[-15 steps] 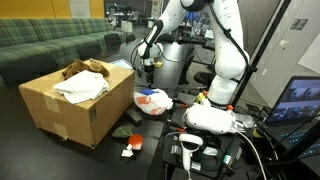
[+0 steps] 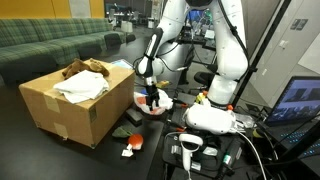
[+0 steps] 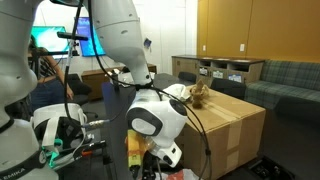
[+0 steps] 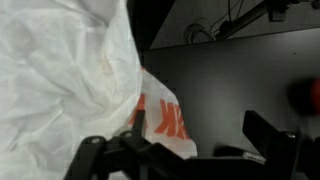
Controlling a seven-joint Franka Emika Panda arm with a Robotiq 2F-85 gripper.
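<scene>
A crumpled white plastic bag (image 4: 60, 90) with orange print fills the left of the wrist view, its printed edge reaching to the middle. My gripper is open over it. The left finger (image 4: 130, 157) overlaps the bag, while the right finger (image 4: 268, 137) stands over dark table. In exterior view 1 my gripper (image 2: 152, 102) points down at the bag (image 2: 165, 97), low beside the cardboard box. Exterior view 2 shows only a bit of the bag (image 3: 186, 175), the arm hiding most of it. Whether the fingers touch it, I cannot tell.
The large cardboard box (image 2: 62, 118) stands left of the bag, with a brown plush toy (image 2: 86, 68) and a white item (image 2: 82, 85) on top. An orange-red round object (image 2: 135, 142) lies nearer on the dark table. The table's left front is clear.
The arm has come forward and down from behind the bag, so my gripper now stands over it and partly covers it. The box and the orange-red object have stayed put.
</scene>
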